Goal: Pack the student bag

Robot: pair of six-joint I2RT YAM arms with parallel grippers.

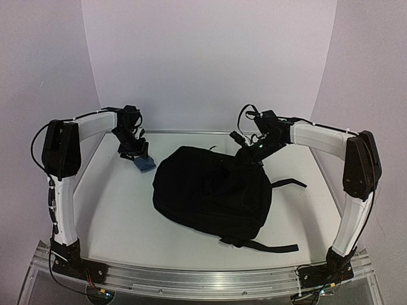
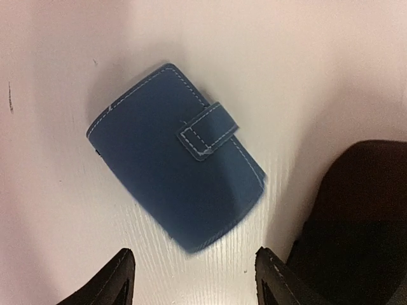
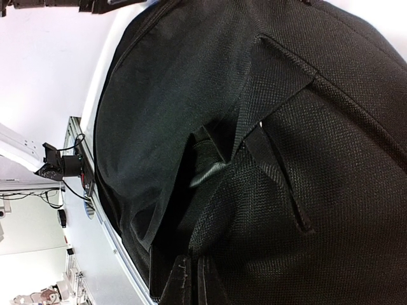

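Observation:
The blue notebook, with a stitched strap closure, lies flat on the table to the left of the bag, turned diagonally in the left wrist view. My left gripper is open above it, its fingers wide apart with nothing between them; in the top view it partly covers the notebook. The black student bag lies on the table, with folds and a dark gap showing in the right wrist view. At the bag's far right edge, my right gripper is shut; whether cloth is pinched between its fingers is hidden.
Black straps stretch from the bag across the right side of the table. The white table is clear at the front left. A metal rail runs along the front edge.

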